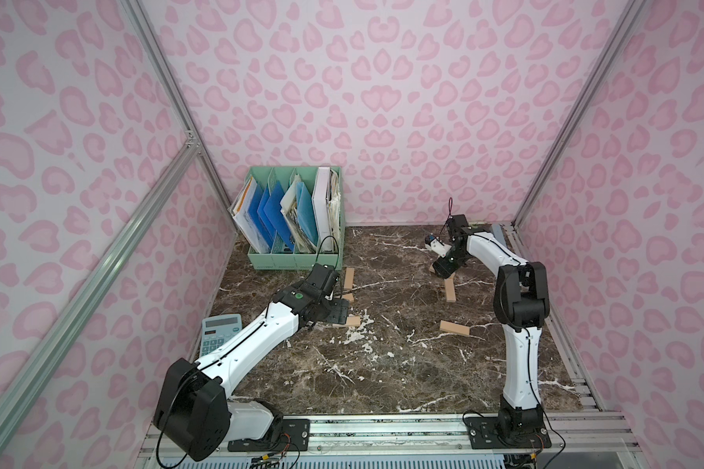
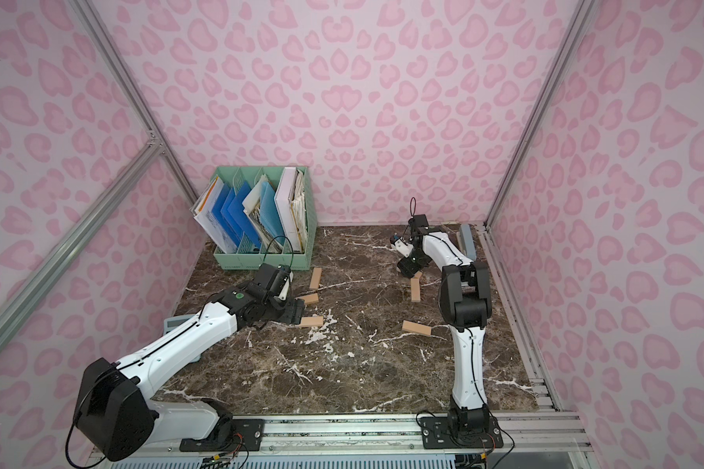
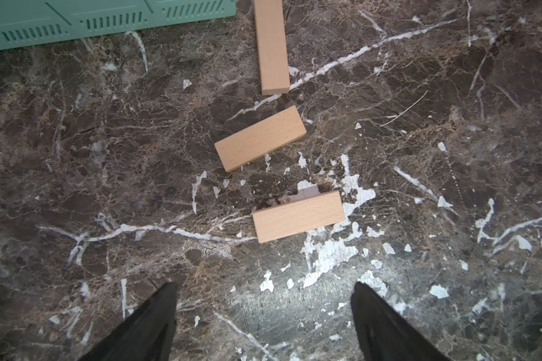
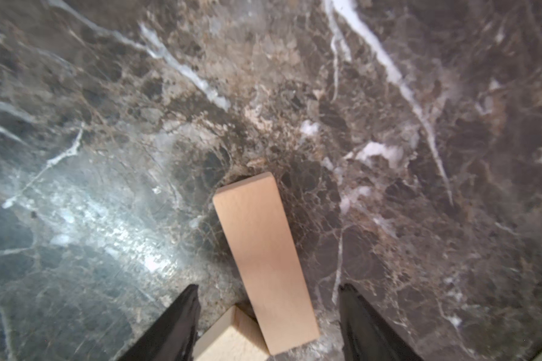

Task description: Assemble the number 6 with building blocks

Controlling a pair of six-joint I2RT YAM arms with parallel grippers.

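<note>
Wooden blocks lie flat on the dark marble table. In the left wrist view my left gripper is open over bare table, with an upright-pointing block (image 3: 272,45), a slanted block (image 3: 260,138) and a third block (image 3: 298,216) beyond it. In the right wrist view my right gripper stands open, low over a long block (image 4: 265,252) and a second block (image 4: 228,340) touching its near end, partly out of frame. Another single block (image 1: 454,328) lies at the front right in the top left view.
A green file organizer (image 1: 289,262) full of folders stands at the back left. A calculator (image 1: 219,337) lies at the left edge. A grey object (image 2: 467,238) stands at the back right. The table's centre and front are otherwise clear.
</note>
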